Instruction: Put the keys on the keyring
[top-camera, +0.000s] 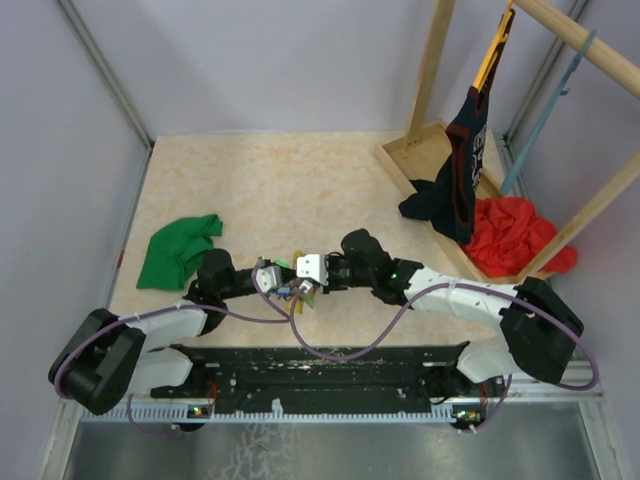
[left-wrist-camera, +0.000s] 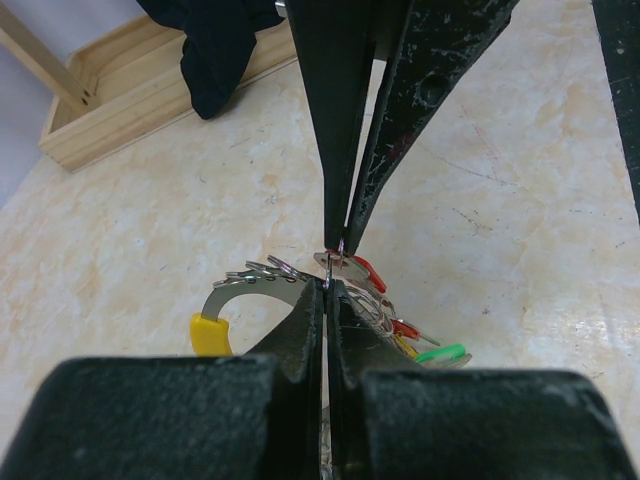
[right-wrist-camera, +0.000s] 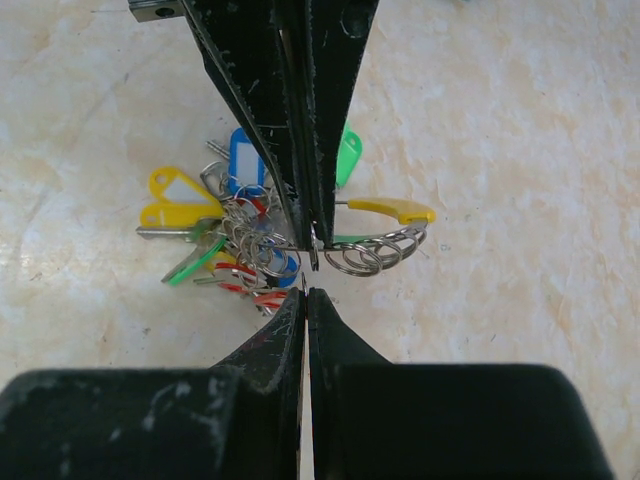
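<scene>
Both grippers meet at the middle of the table over a tangle of keys with coloured tags (right-wrist-camera: 175, 190) and wire rings (right-wrist-camera: 365, 255). In the left wrist view my left gripper is shut, a small metal piece at its tips, with my right gripper's tips just above it. In the right wrist view my right gripper is shut, a thin metal bit at its tips, facing the left gripper's tips. Whether either holds a key or ring is too small to tell.
A green cloth (top-camera: 175, 255) lies at the left. A wooden stand with a tray (top-camera: 410, 160), a dark hanging cloth (top-camera: 455, 180) and a red cloth (top-camera: 510, 240) stands at the right. The back middle of the table (top-camera: 270, 180) is clear.
</scene>
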